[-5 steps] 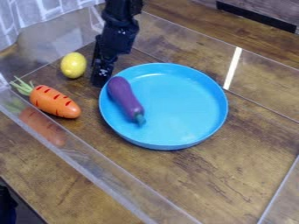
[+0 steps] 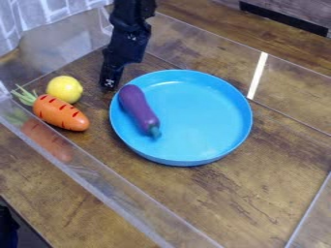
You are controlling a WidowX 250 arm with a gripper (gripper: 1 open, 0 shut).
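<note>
The black gripper is low over the wooden surface at the upper left, just behind the rim of the blue plate, and looks shut with nothing visible between its fingers. A purple eggplant lies on the left side of the plate. A yellow lemon lies left of the gripper, apart from it. An orange carrot with green top lies below the lemon, near the clear wall.
A transparent wall runs along the left and front-left. The wooden floor is bare at the front right and at the back right.
The lemon has shifted leftward, away from the gripper, and down toward the carrot. The gripper has barely moved.
</note>
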